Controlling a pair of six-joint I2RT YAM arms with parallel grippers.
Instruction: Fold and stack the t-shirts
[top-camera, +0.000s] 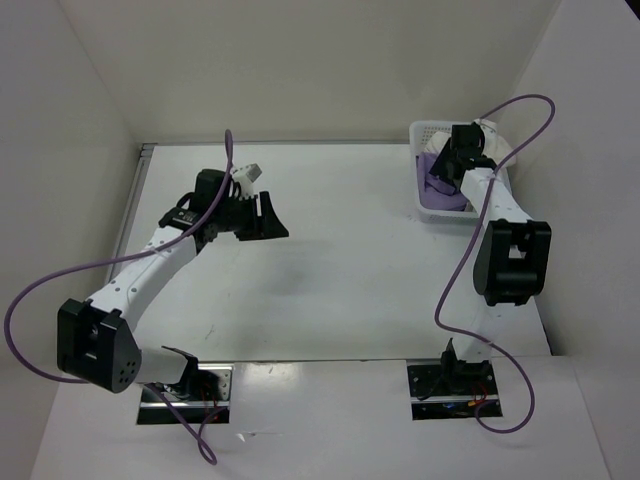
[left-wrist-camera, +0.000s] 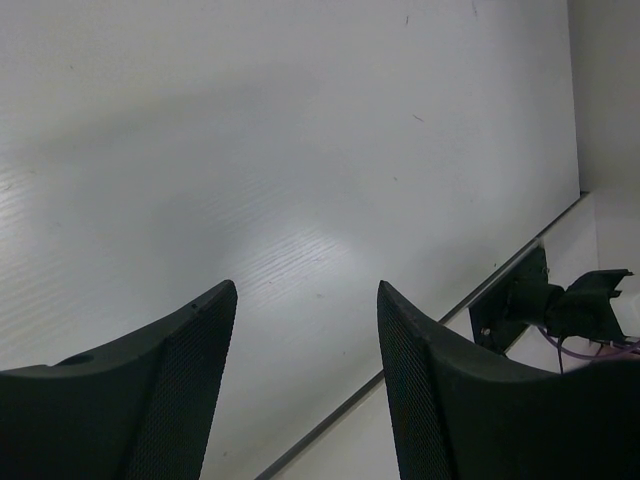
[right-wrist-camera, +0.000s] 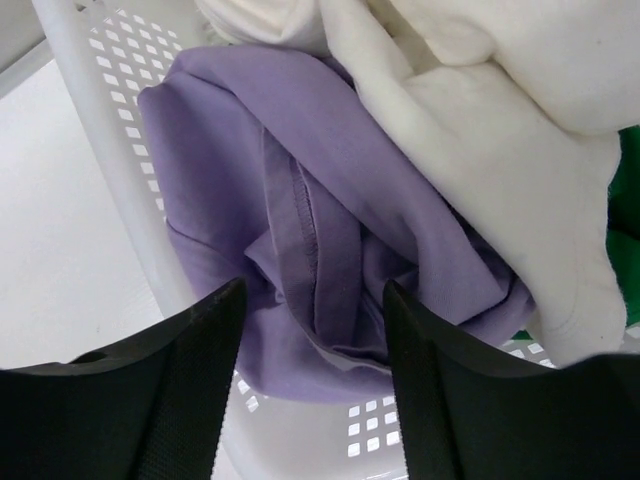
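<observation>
A white perforated basket (top-camera: 416, 165) at the table's back right holds crumpled shirts. Among them are a purple shirt (right-wrist-camera: 235, 165), a cream one (right-wrist-camera: 500, 160) lying partly over it, and a bit of green cloth (right-wrist-camera: 624, 265) at the right edge of the right wrist view. My right gripper is open over the purple shirt, its fingers apart on either side of a raised fold; whether they touch the cloth I cannot tell. Above the bare left half of the table, my left gripper (top-camera: 268, 222) hangs open, with nothing between its fingers in the left wrist view.
The white table (top-camera: 330, 270) is empty from its left side across to the basket. Walls rise behind it and at both sides. Purple cables (top-camera: 462, 260) loop along both arms.
</observation>
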